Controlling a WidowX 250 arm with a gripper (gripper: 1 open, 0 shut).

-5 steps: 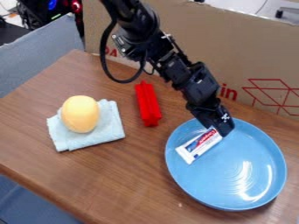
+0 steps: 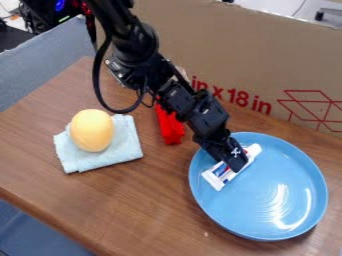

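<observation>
The black arm reaches down from the top left to a blue plate (image 2: 281,200) on the right of the wooden table. Its gripper (image 2: 235,156) is low over the upper left of the plate, at a white tube with red and blue print (image 2: 221,177) lying diagonally there. The gripper covers the tube's middle; whether its fingers are closed on it is unclear.
A yellow round object (image 2: 91,128) sits on a folded light-blue cloth (image 2: 107,155) at the left. A red object (image 2: 170,126) lies behind the arm. A cardboard panel (image 2: 254,50) stands along the back. The table's front left is clear.
The gripper has shifted slightly left and down along the tube from where it was. The tube looks nearly in the same place.
</observation>
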